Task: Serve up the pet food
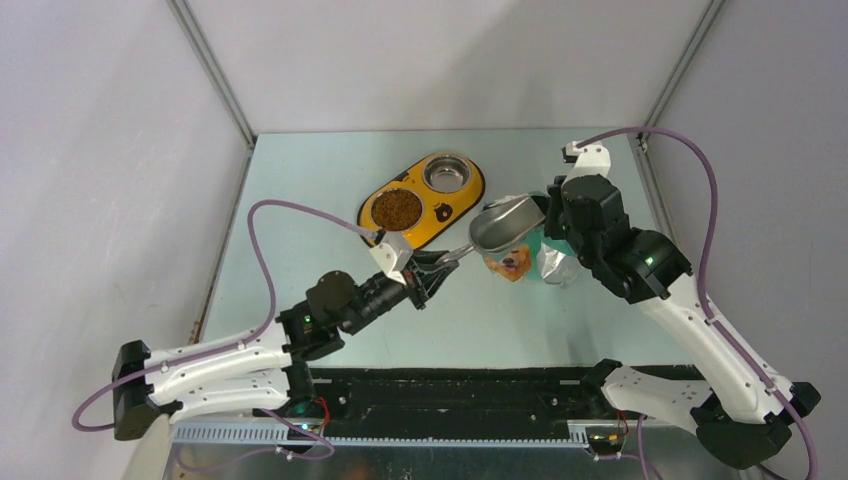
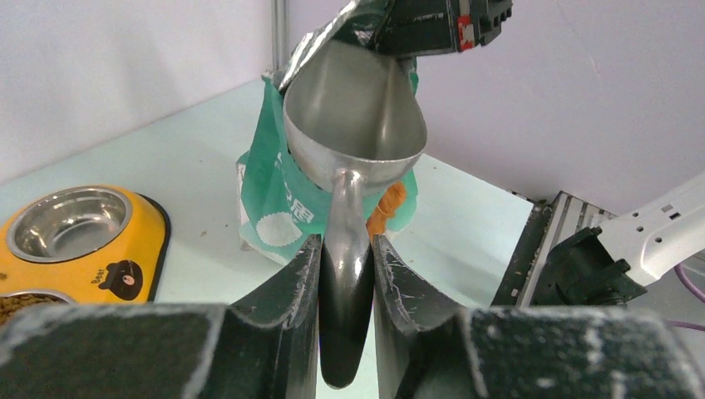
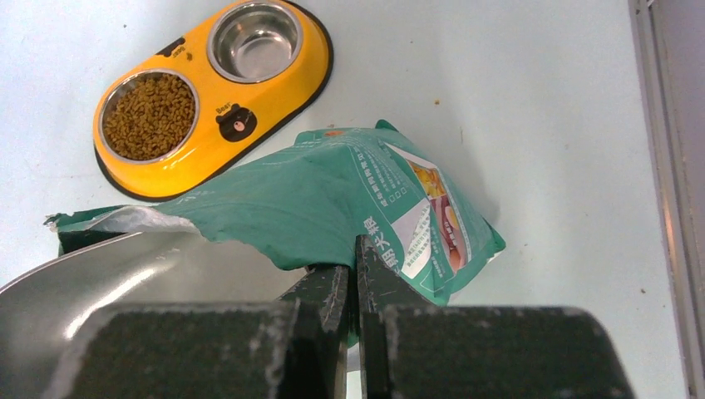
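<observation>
My left gripper is shut on the handle of a metal scoop (image 1: pixel 503 226). The scoop's bowl (image 2: pixel 357 116) reaches into the mouth of the green food bag (image 3: pixel 324 183); the visible part of its inside looks bare, and its front end is hidden by the bag. At the bag's top edge, my right gripper is shut on the green bag. A yellow double feeder (image 1: pixel 421 200) stands left of the bag. Brown kibble (image 3: pixel 150 116) fills its near-left bowl, while the other steel bowl (image 3: pixel 254 41) is empty.
A few crumbs (image 3: pixel 436 102) lie on the pale table (image 1: pixel 300 200). Free table surface surrounds the feeder and extends in front of the bag. White walls (image 1: pixel 420 60) close off the back and sides.
</observation>
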